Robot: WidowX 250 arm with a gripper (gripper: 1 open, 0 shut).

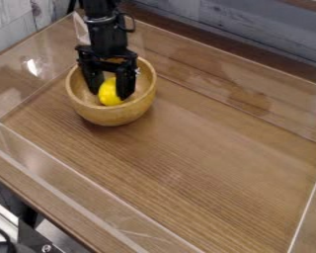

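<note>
A tan round bowl (111, 113) sits on the wooden table at the upper left. A yellow object (110, 92) lies inside it. My black gripper (110, 74) reaches down into the bowl from above, its dark fingers around or beside the yellow object. Whether it is shut on that object I cannot tell.
The wooden table (213, 178) is clear to the right and in front of the bowl. Light panelled walls stand at the back, and dark cables hang at the lower left edge.
</note>
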